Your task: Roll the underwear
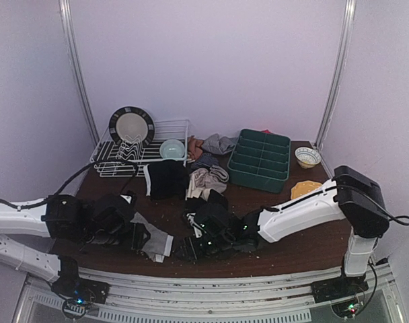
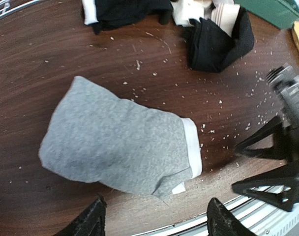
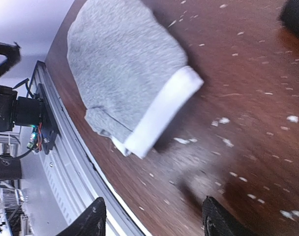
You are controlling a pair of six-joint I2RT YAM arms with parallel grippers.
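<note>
A grey pair of underwear (image 2: 120, 135) with a white waistband (image 2: 192, 147) lies folded on the brown table at the front left. In the left wrist view my left gripper stands open above and to the near side of the cloth, nothing between its fingers. My right gripper is just right of the waistband (image 3: 162, 113), apart from the cloth. Its fingers are parted and the gap between them is empty. From the top, my left arm hides part of the grey cloth (image 1: 156, 242).
Behind lie black clothing (image 1: 166, 178) and beige clothing (image 1: 208, 178). A white dish rack (image 1: 171, 128) stands back left, a green divided box (image 1: 259, 158) back right. A yellow item (image 1: 304, 188) and a bowl (image 1: 307, 157) are at right. Crumbs dot the table.
</note>
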